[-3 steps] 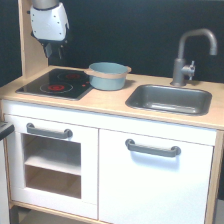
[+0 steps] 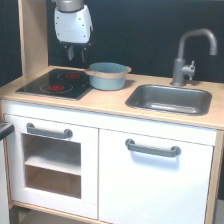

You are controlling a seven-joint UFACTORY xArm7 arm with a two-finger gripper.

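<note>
My gripper (image 2: 75,54) hangs below a white arm (image 2: 72,24) at the upper left, above the back of the black cooktop (image 2: 50,85). Its dark fingers are too small to show clearly whether they are open or shut. A blue-grey pot (image 2: 111,80) stands on the wooden counter just right of the cooktop, with a light brown handle at its left side. The gripper is to the left of the pot and higher, apart from it. Nothing can be made out between the fingers.
To the right, a metal sink (image 2: 170,99) is set into the counter, with a grey faucet (image 2: 184,66) behind it. Below are an open-looking compartment (image 2: 54,165) with a shelf and a white cabinet door (image 2: 150,180). The front counter strip is clear.
The arm and gripper have moved right and slightly down, closer to the pot. The pot, cooktop and cabinets look the same.
</note>
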